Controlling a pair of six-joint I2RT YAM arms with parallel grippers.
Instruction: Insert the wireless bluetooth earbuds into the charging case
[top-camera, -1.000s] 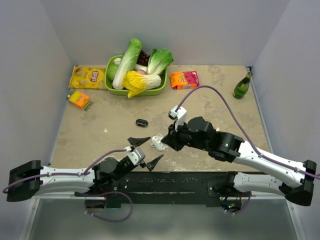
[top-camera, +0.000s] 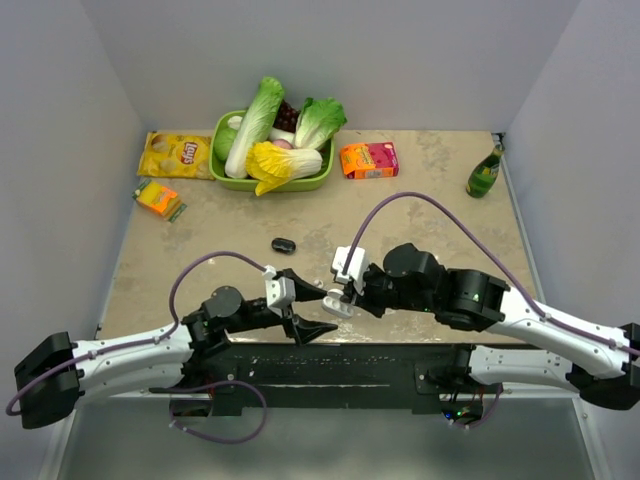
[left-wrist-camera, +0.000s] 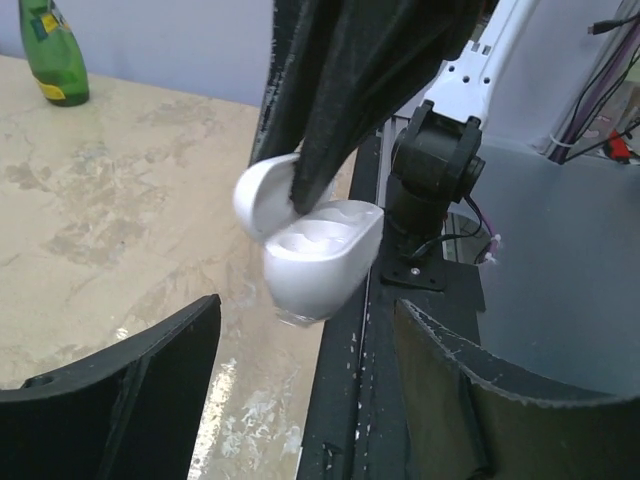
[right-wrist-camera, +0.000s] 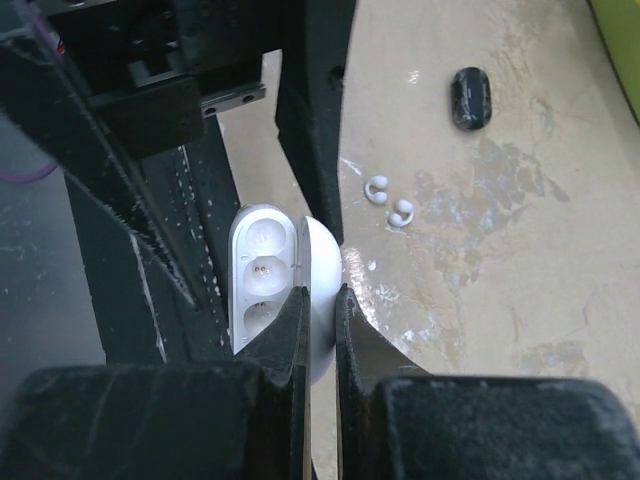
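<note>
A white charging case, its lid tipped open, hangs above the table's front edge with its hollowed inside showing. My right gripper is shut on its lid. Facing the case, my left gripper stands open; in the left wrist view the case appears beyond the gap between its fingers, and nothing is gripped. Two small white earbuds lie on the table in the right wrist view, close to each other. The case's hollows look empty in that view.
A small black object rests mid-table. Farther back are a green basket of vegetables, a yellow chip bag, an orange-red box and a green bottle. The right part of the tabletop is clear except for the green bottle.
The case, held by my right gripper, has shifted right and come nearer the table's front edge. My left gripper has turned and moved right, close to the case.
</note>
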